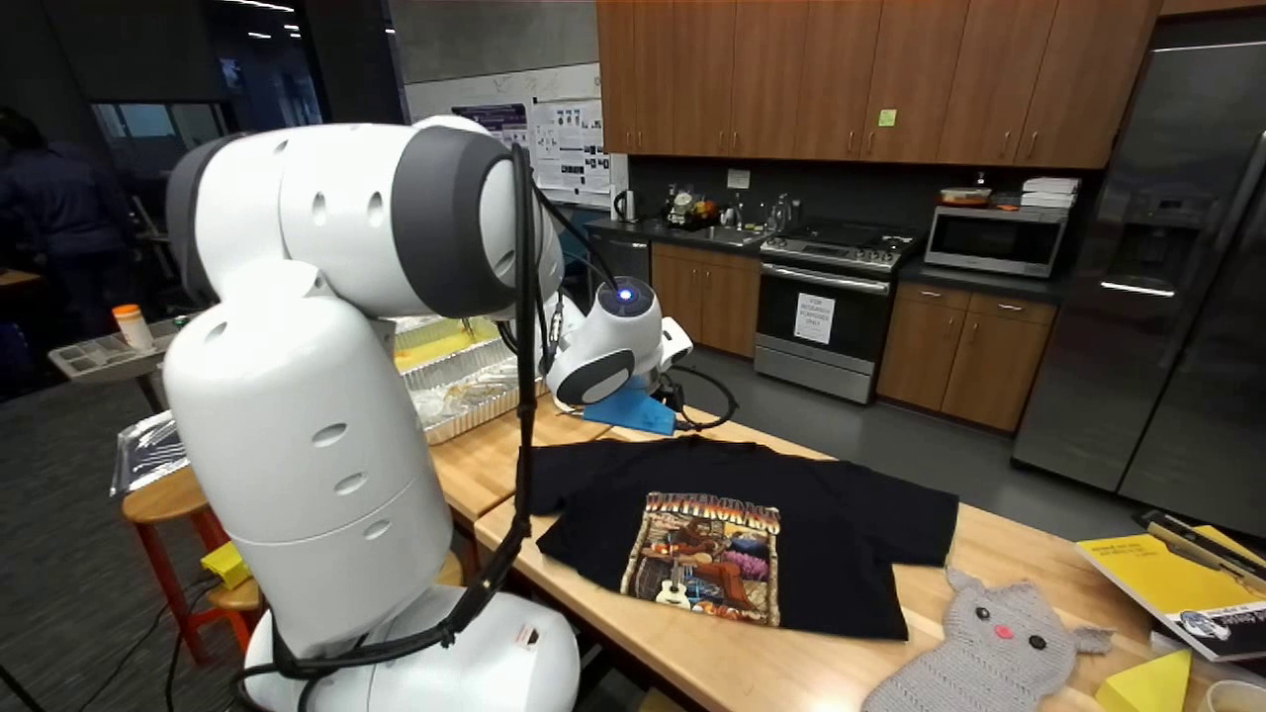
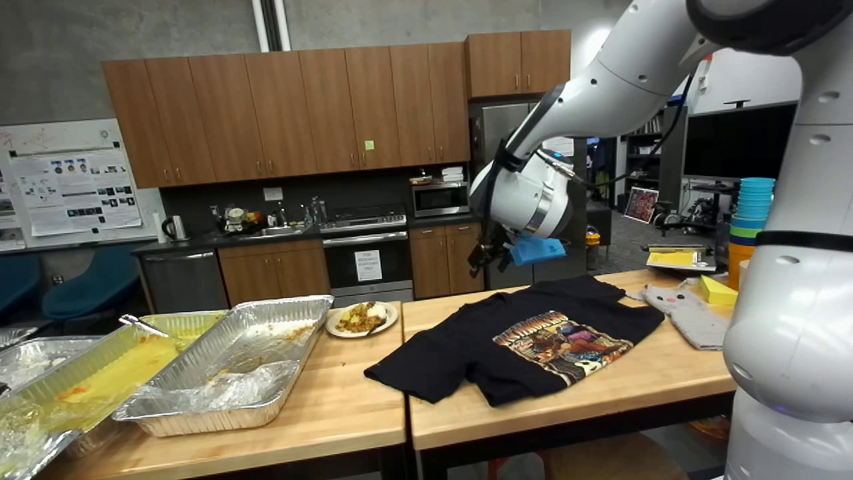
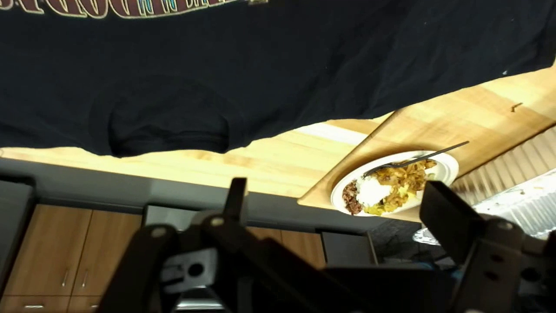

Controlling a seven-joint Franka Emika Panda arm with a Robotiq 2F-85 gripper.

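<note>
A black T-shirt (image 1: 831, 534) with a colourful printed front lies spread flat on the wooden table, its neckline toward the kitchen side. In exterior view 2 the same shirt (image 2: 472, 340) looks slightly wrinkled. My gripper stands open in the wrist view, its two dark fingers wide apart with nothing held between them. Past the fingers, the shirt's collar (image 3: 169, 143) and the table edge show. Seen from exterior view 2, the gripper (image 2: 489, 255) hangs in the air above the shirt's far side, clear of the cloth. Exterior view 1 largely hides it behind a blue part.
A plate of food (image 2: 388, 321) with a fork and foil trays (image 2: 276, 400) occupy the adjoining table. A grey knitted toy (image 1: 991, 653), a yellow block (image 1: 1145, 684) and books (image 1: 1169, 581) lie near the shirt's other end. A bare strip of tabletop borders the shirt.
</note>
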